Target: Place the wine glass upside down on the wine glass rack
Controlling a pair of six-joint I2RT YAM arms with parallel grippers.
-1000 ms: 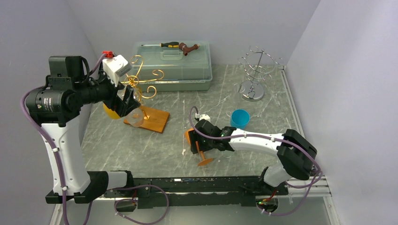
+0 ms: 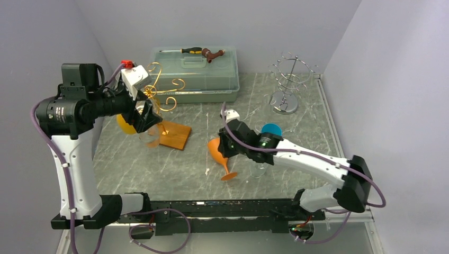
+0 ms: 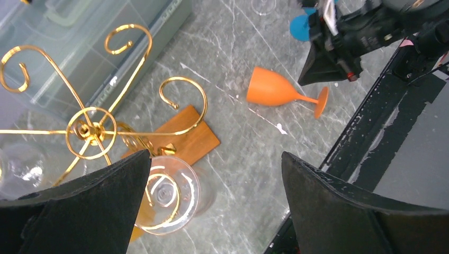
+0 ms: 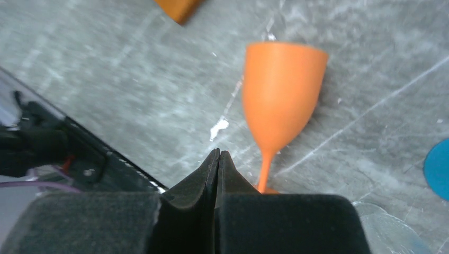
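An orange wine glass (image 2: 215, 153) lies on its side on the table; its bowl (image 4: 283, 92) and stem show in the right wrist view. Close above it is my right gripper, shut, with nothing showing between its fingers. My left gripper stands open, its fingers wide apart and empty, by the gold wine glass rack (image 3: 90, 129). Beside the rack's wooden base (image 2: 176, 135), a clear glass (image 3: 198, 193) appears under a gold loop; how it is supported cannot be told. A yellow glass (image 2: 126, 125) is partly behind my left gripper.
A silver wine glass rack (image 2: 286, 103) stands at the back right. A blue cup (image 2: 272, 128) is partly hidden by my right arm. The green lidded box (image 2: 196, 79) fills the back, a screwdriver (image 2: 191, 50) on top.
My right gripper has come up off the orange glass, its fingers now together, and the arm has swung slightly. Its fingers missed the orange wine glass as they closed, and there is nothing between them. The orange glass lies free. My left arm has shifted only slightly.
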